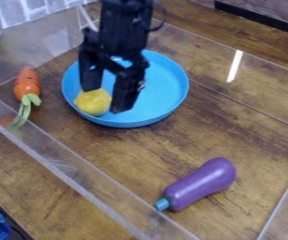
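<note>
A yellow round object (94, 103) sits in the left part of a blue plate (159, 105). My dark gripper (111, 73) hangs over the plate just above the yellow object, open and blurred, its fingers spread to either side.
An orange carrot toy (27, 89) with green top lies left of the plate. A purple eggplant toy (203, 183) lies at the lower right on the wooden table (247, 112). A clear plastic edge runs along the lower left, with a blue object in the corner.
</note>
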